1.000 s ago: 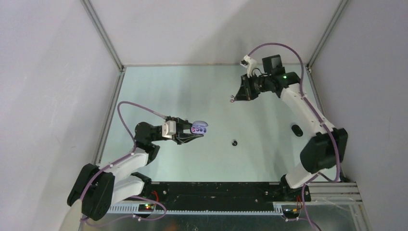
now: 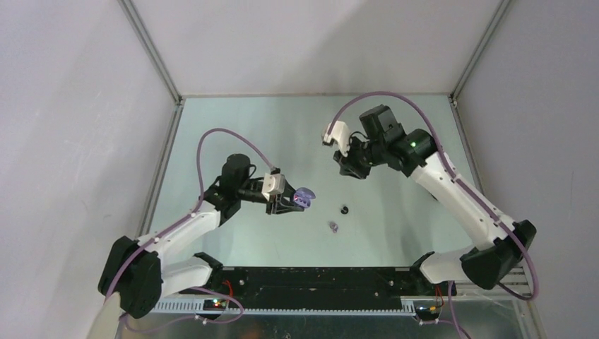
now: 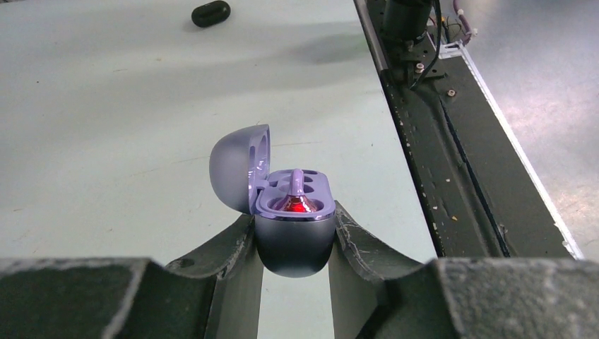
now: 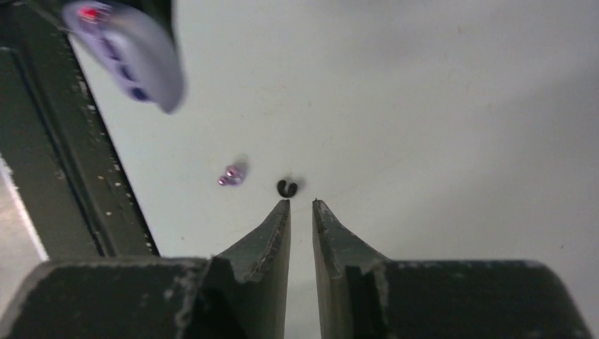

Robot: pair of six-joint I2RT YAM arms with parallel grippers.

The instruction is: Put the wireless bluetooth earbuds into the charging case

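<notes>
My left gripper is shut on the charging case [image 3: 293,240], whose lid [image 3: 232,169] stands open; a lilac piece [image 3: 297,182] with red glow sits in one well. A small lilac earbud [image 2: 333,227] [image 4: 233,174] lies on the table [image 2: 268,120], near a small dark curved piece [image 2: 345,210] [image 4: 287,188]. My right gripper hangs over the table up and right of the case in the top view, slightly open, with nothing between its fingers.
A black oblong object [image 3: 210,13] lies on the table, mostly hidden by the right arm in the top view. The table's front edge borders a black rail [image 2: 311,286]. The table's back area is clear.
The right gripper came forward and no longer has the lilac earbud at its tips; that earbud now lies nearer the table's front. The left gripper moved right with the case.
</notes>
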